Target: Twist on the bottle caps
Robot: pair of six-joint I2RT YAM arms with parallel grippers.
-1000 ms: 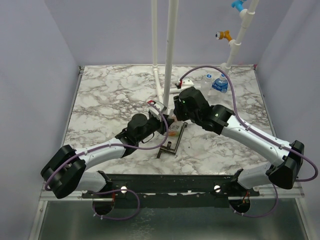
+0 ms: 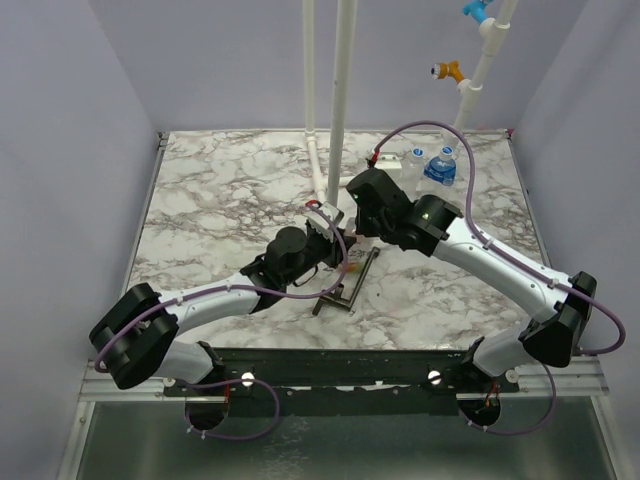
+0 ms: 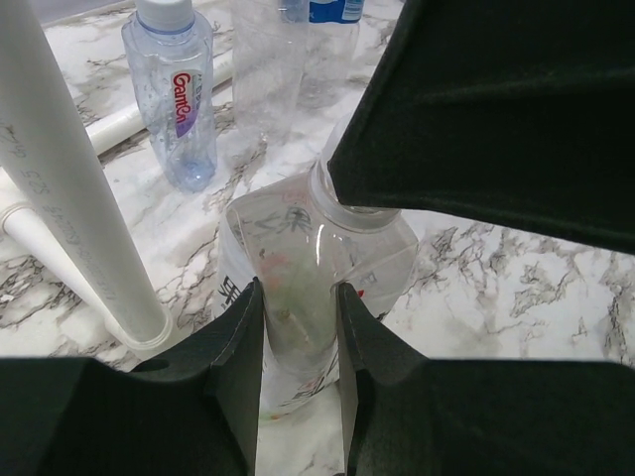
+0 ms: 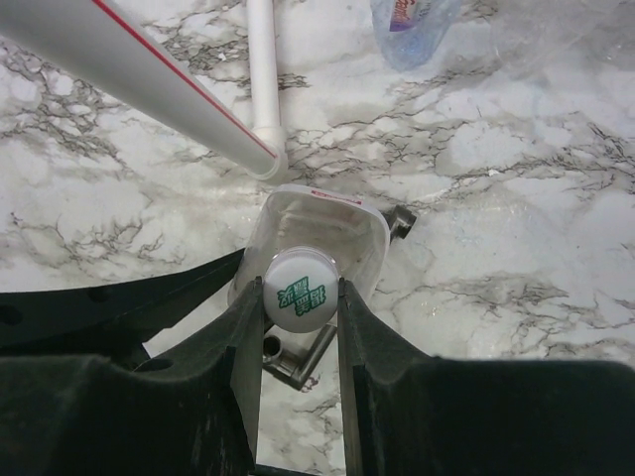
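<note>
A clear plastic bottle (image 3: 377,268) stands upright at the table's middle, with my left gripper shut on its body. A white cap with green lettering (image 4: 301,290) sits at the bottle's top, held by my right gripper, shut on it from above. In the left wrist view, the right gripper's dark body covers the upper right and hides most of the cap. Both grippers meet near the centre in the top view (image 2: 350,235).
Several bottles (image 2: 440,165) stand at the back right. Vertical white pipes (image 3: 69,198) rise close behind the held bottle. A dark metal fitting (image 2: 348,295) lies on the marble table beside it. The table's left is clear.
The right arm has shifted and turned slightly at its gripper end. The left arm has moved slightly right with the bottle in its gripper.
</note>
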